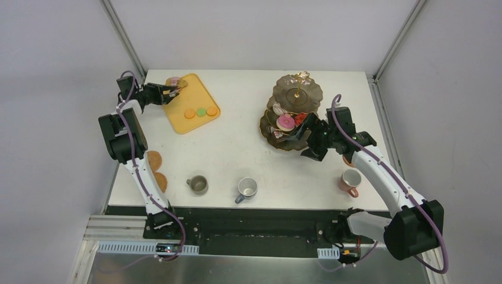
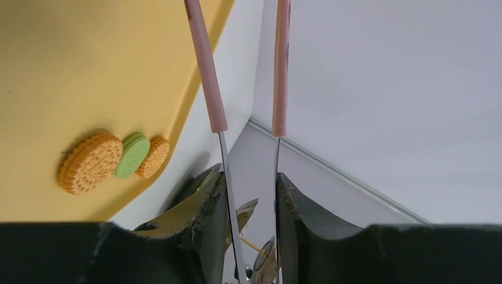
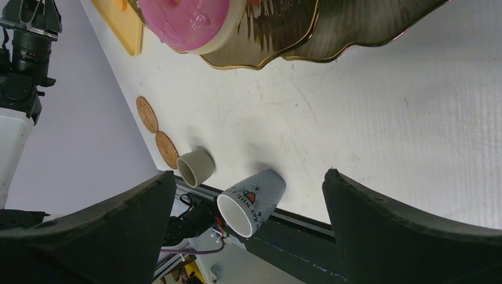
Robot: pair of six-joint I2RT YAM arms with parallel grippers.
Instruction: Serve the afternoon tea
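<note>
My left gripper is shut on tongs with metal arms and pink ends (image 2: 210, 77), over the yellow tray (image 1: 192, 124) at the back left. The pink ends spread apart and run out of the left wrist view, so what lies between their tips is hidden. In the top view they lie close to a brown pastry (image 1: 183, 84). Orange biscuits (image 2: 92, 164) and a green one (image 2: 132, 155) rest on the tray. Beside the tiered stand (image 1: 267, 131), which carries a pink doughnut (image 1: 285, 122) and a red item (image 1: 300, 118), my right gripper (image 1: 303, 145) is open and empty.
Along the front edge stand a grey-green cup (image 1: 198, 185), a white mug (image 1: 247, 187) and a reddish-brown cup (image 1: 350, 181). Two round woven coasters (image 1: 154, 160) lie at the left, partly behind my left arm. Mid-table is bare.
</note>
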